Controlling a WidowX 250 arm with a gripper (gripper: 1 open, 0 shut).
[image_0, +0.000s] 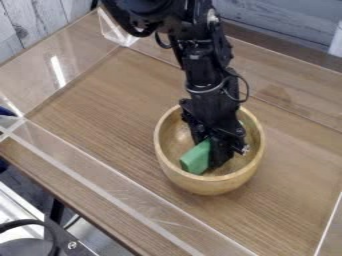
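A light wooden bowl (183, 170) sits on the wooden table, right of centre. Inside it lies a green object (195, 157), partly covered by my black gripper (209, 150), which reaches down from the top into the bowl. The fingertips are dark and crowded over the green object; it appears held between them, though the exact contact is hard to make out.
The wooden tabletop (107, 120) is clear to the left and right of the bowl. A clear panel runs along its near left edge. A white panel stands along the back right, and dark cables show at the lower left.
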